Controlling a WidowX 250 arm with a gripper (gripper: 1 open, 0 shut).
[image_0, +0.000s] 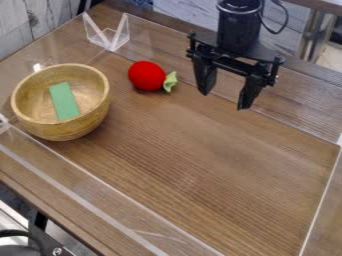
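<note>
My black gripper (225, 78) hangs over the upper right of the wooden table, its dark fingers spread to either side, with nothing visible held. To its left lies a red tomato-like object (147, 75) with a green top. At the left, a wooden bowl (83, 117) holds a green block (64, 102).
A clear, angular plastic piece (107, 32) sits at the top left. The middle, front and right of the table (201, 180) are bare.
</note>
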